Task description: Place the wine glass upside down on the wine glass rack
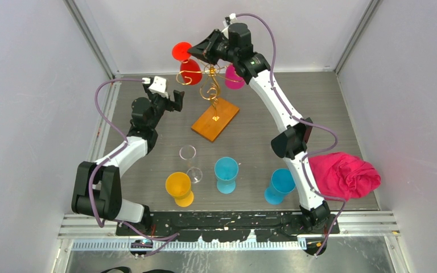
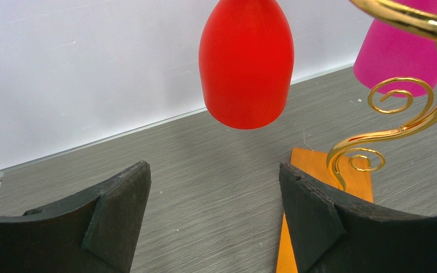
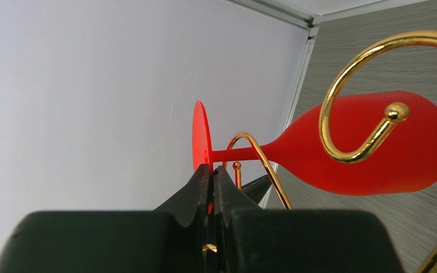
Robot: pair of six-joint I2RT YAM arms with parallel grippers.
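The red wine glass (image 3: pixel 370 145) hangs upside down at the gold rack (image 1: pixel 209 101), its foot disc uppermost. In the right wrist view its stem passes by a gold hook (image 3: pixel 266 162); whether the foot rests on the hook cannot be told. My right gripper is shut on the edge of that red foot. Below and left of the rack, my left gripper (image 1: pixel 178 100) stands open with an empty gap between its fingers. From the left wrist view, the red bowl (image 2: pixel 247 68) appears beyond and above those fingers.
A pink glass (image 1: pixel 235 78) hangs on the rack's right side. Towards the front stand a clear glass (image 1: pixel 188 153), a yellow glass (image 1: pixel 178 185) and two blue ones, one blue glass (image 1: pixel 226 169) near the middle. A crumpled pink cloth (image 1: pixel 344 177) lies at the right.
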